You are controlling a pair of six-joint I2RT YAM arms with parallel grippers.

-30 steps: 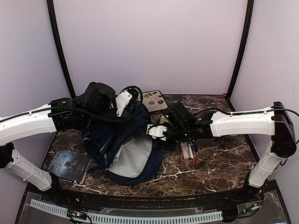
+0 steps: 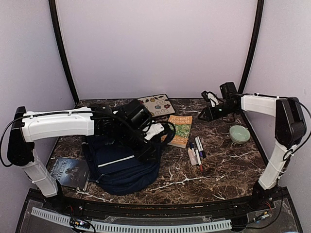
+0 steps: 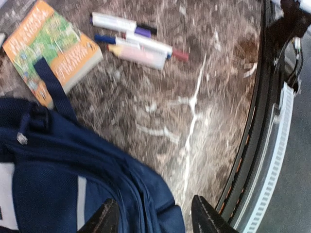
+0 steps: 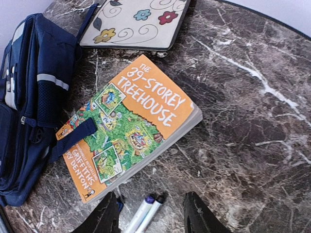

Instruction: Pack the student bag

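Observation:
The navy bag (image 2: 119, 172) lies at the centre-left, collapsed, with my left gripper hanging over its right edge, part open, nothing seen between its fingers. My right gripper is at the back right above the table, fingers apart and empty. The orange Treehouse book (image 2: 177, 128) lies right of the bag, a strap across it. Pens (image 2: 198, 153) and markers lie in front of that book. A dark book (image 2: 68, 172) lies at the front left, beside the bag.
A flowered board (image 4: 131, 22) lies at the back, behind the orange book. A green bowl (image 2: 239, 134) stands at the right. The marble table (image 2: 228, 174) is clear at the front right.
My right arm has pulled back from the bag to the back right. My left gripper has moved down and right. The bag's lit interior is now covered over.

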